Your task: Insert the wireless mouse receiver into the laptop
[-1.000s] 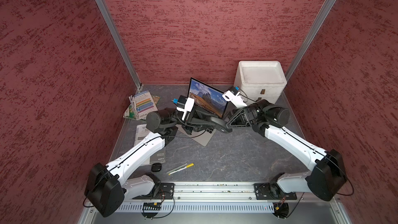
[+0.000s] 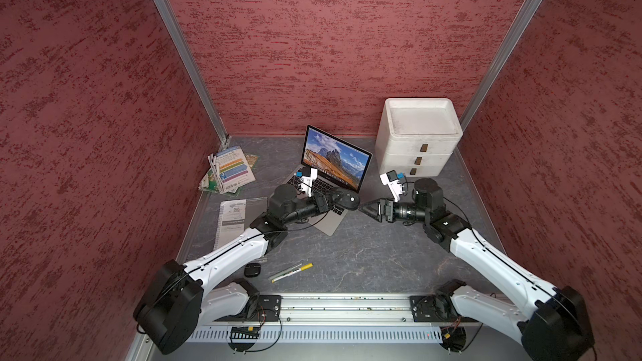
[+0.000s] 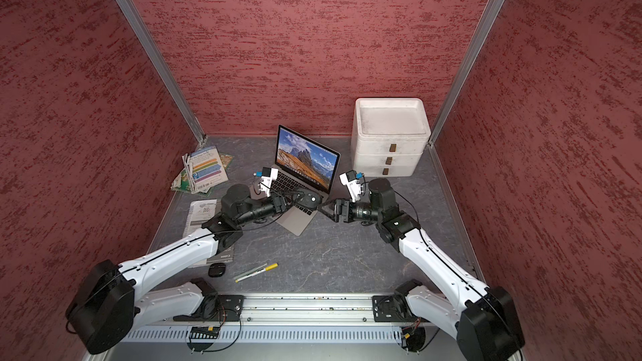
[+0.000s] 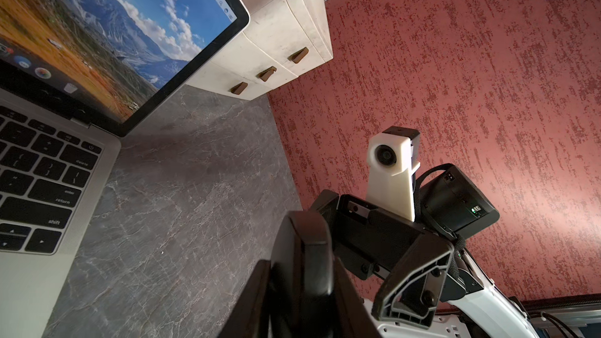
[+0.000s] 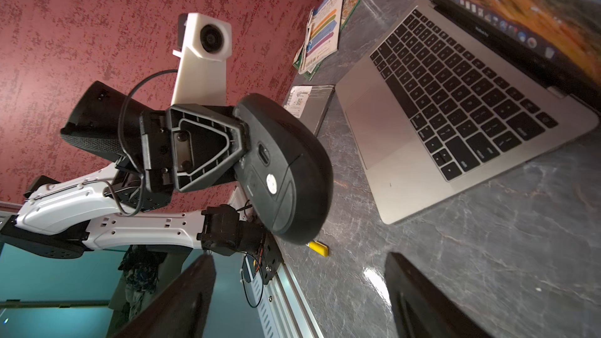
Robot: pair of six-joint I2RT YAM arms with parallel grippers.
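Observation:
The open laptop (image 2: 331, 153) stands at the back centre, its keyboard (image 5: 457, 100) showing in the right wrist view. Over its right palm rest, my left gripper (image 2: 332, 200) is shut on a black mouse (image 5: 285, 175), whose underside, with switch and sensor, faces my right wrist camera. A receiver cannot be made out. My right gripper (image 2: 369, 209) stands open a short way right of the mouse, nothing visible between its blurred fingers.
A white drawer unit (image 2: 414, 127) stands back right; booklets (image 2: 230, 167) and a notebook (image 2: 230, 224) lie left. Pens (image 2: 294, 270) and a small black object (image 2: 252, 269) lie near the front. The front right table is clear.
Both arms have lowered since a second ago. My right gripper has moved apart from the mouse and down toward the back; my left still carries the mouse.

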